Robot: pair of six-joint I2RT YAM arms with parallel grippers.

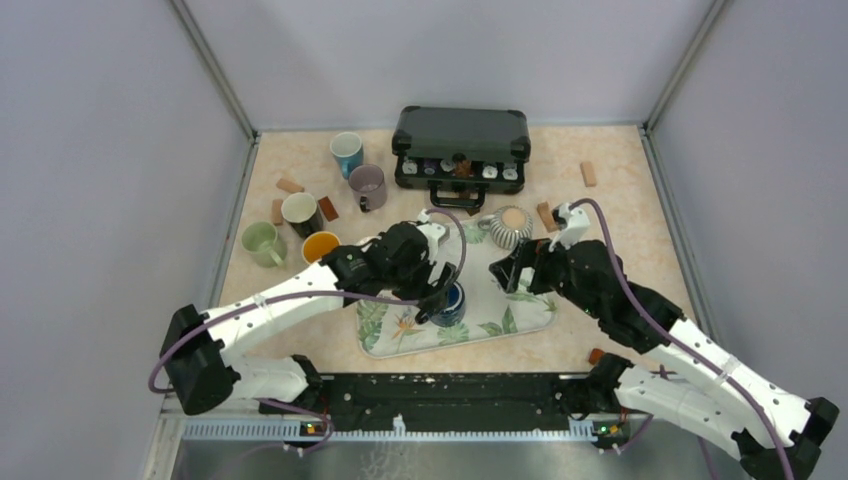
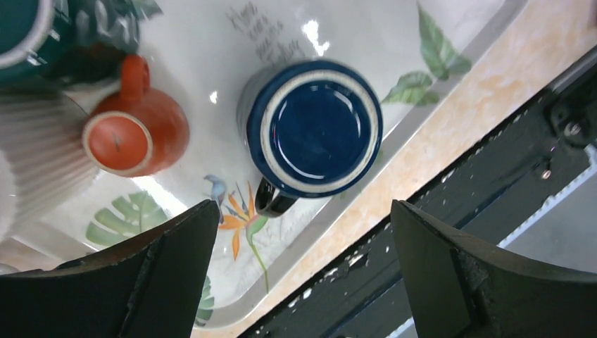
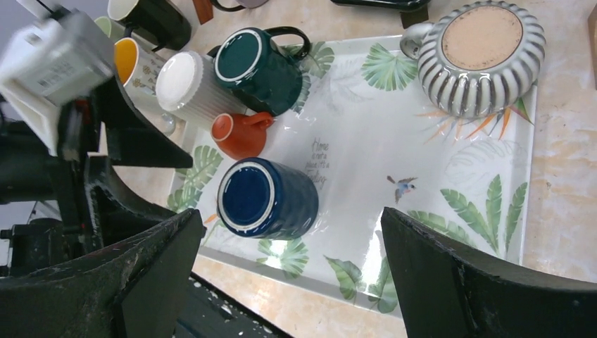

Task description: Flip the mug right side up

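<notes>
The dark blue mug (image 2: 317, 127) stands bottom-up on the floral tray (image 3: 352, 134), its ringed base on top and black handle (image 2: 271, 201) toward the lower left in the left wrist view; it is also visible (image 3: 267, 197) in the right wrist view. My open left gripper hangs over it, fingers either side of the handle end, nothing between them. My right gripper is open and empty over the tray, to the right of the mug.
An orange cup (image 3: 238, 134), green mug (image 3: 257, 70), white cup (image 3: 193, 88) and ribbed pot (image 3: 479, 56) share the tray. More mugs stand at the left, a black case (image 1: 460, 135) at the back. The tray's front right part is clear.
</notes>
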